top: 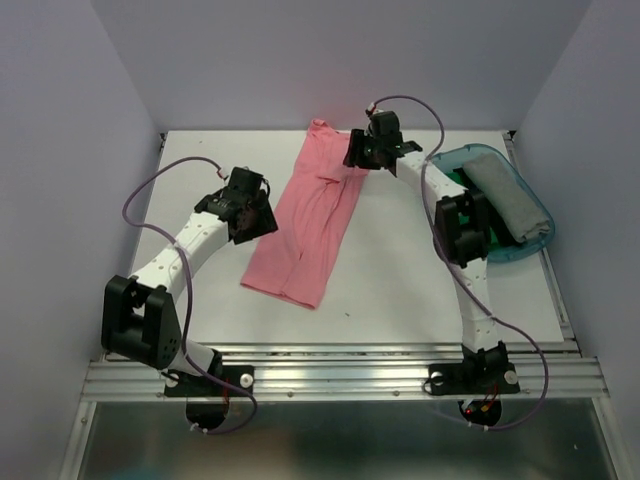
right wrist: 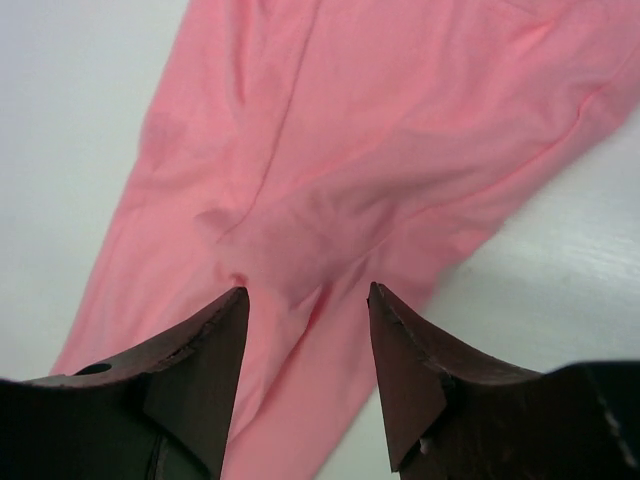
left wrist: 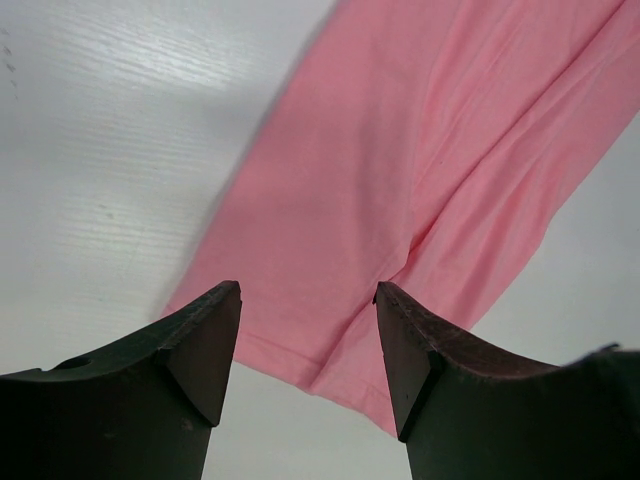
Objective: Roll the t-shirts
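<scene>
A pink t-shirt (top: 310, 220) lies as a long folded strip, slanting across the white table from the back middle toward the front. Several lengthwise creases run along it. Over its near left edge is my left gripper (top: 262, 229), and the left wrist view shows its fingers (left wrist: 205, 350) apart with flat pink cloth (left wrist: 310, 200) beyond them. My right gripper (top: 356, 153) stands at the shirt's far right edge. Its fingers (right wrist: 215, 350) are also apart, with a rumpled fold of the shirt (right wrist: 290, 250) ahead; whether they touch the cloth I cannot tell.
At the right, a teal basket (top: 545, 230) holds a folded grey cloth (top: 508, 197) and darker and green cloth, partly behind my right arm. Bare table (top: 400, 270) lies right of the shirt. A wall stands behind.
</scene>
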